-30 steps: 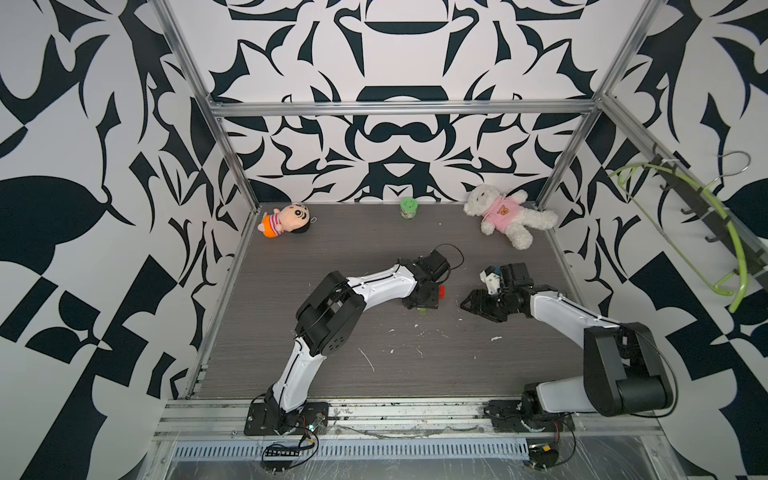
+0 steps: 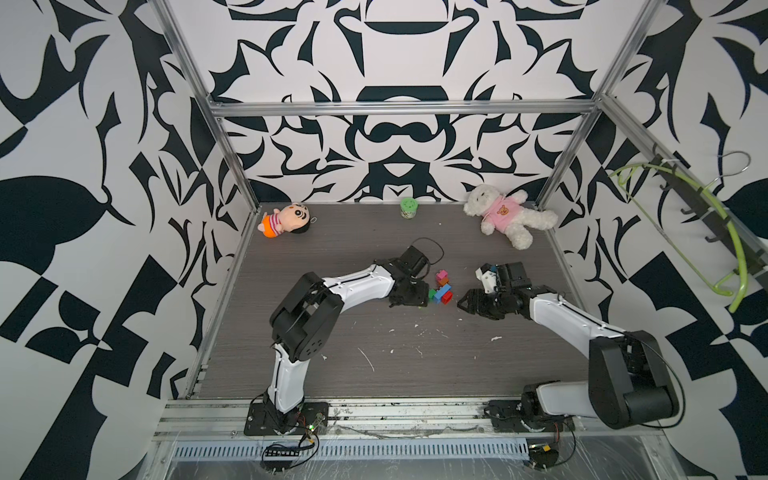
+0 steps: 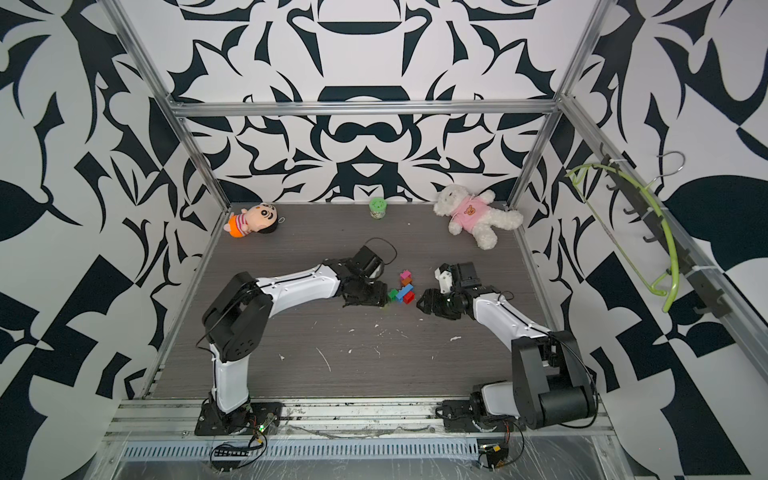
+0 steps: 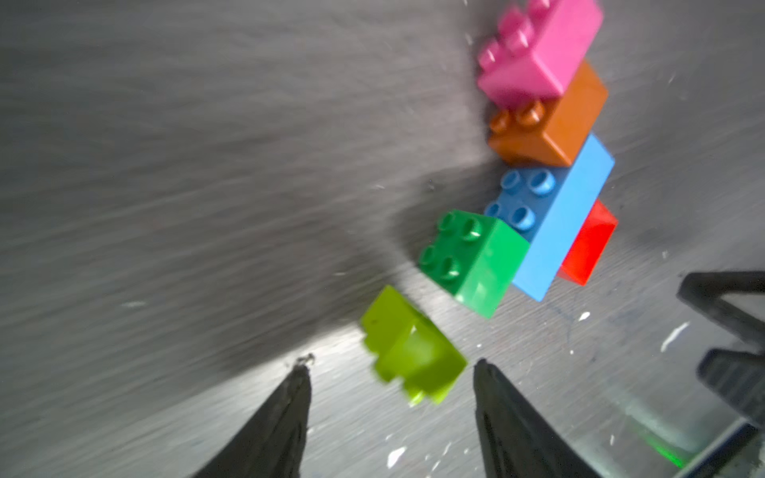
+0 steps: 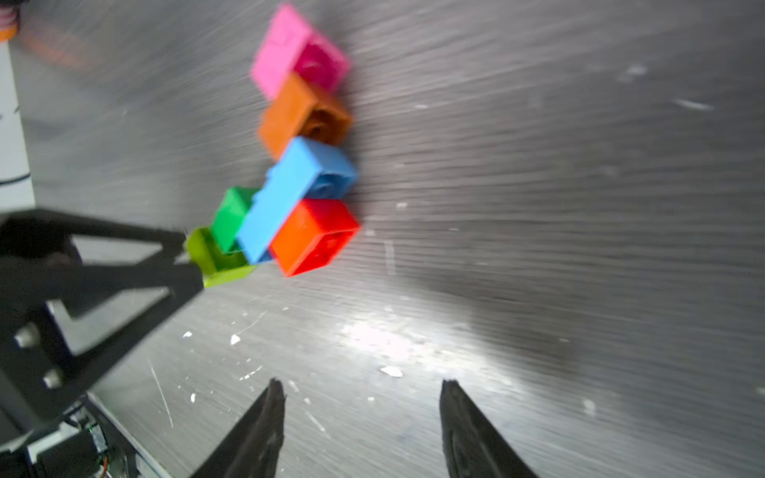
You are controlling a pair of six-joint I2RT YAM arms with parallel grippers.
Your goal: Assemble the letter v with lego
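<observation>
A loose cluster of bricks lies mid-table: pink (image 4: 542, 59), orange (image 4: 558, 127), long blue (image 4: 569, 207), red (image 5: 314, 235) and dark green (image 4: 486, 271). A lime brick (image 4: 414, 354) lies just beyond the fingertips of my left gripper, which is open around empty space at its tips. My right gripper is open over bare table, to the right of the cluster, nothing between its fingers.
A plush doll (image 2: 284, 220) lies at the back left, a green tub (image 2: 408, 206) at the back middle, a white bear (image 2: 508, 216) at the back right. The front of the table is clear.
My left arm has drawn back leftward, uncovering the brick cluster in the top left view. The right gripper has shifted slightly left, and its arm has moved a little.
</observation>
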